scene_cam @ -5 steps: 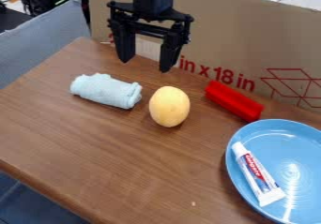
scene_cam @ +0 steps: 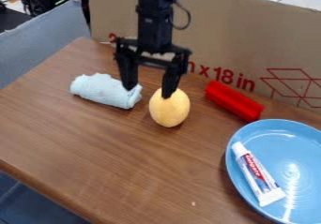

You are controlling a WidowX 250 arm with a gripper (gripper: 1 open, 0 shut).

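Observation:
My black gripper (scene_cam: 148,86) hangs open in the camera view, low over the wooden table. Its right finger reaches down to the top of a yellow egg-shaped object (scene_cam: 170,112). Its left finger is above the right end of a light blue rolled cloth (scene_cam: 105,91). I see nothing held between the fingers. Whether either finger touches what is below it is unclear.
A red cylinder (scene_cam: 232,102) lies at the right, near a cardboard box (scene_cam: 264,50) along the back. A blue plate (scene_cam: 310,167) at the front right holds a toothpaste tube (scene_cam: 257,174). The table (scene_cam: 100,153) is clear at front left.
My gripper has come down steadily from above the objects to the level of the yellow object's top and shifted slightly. The objects on the table look unmoved.

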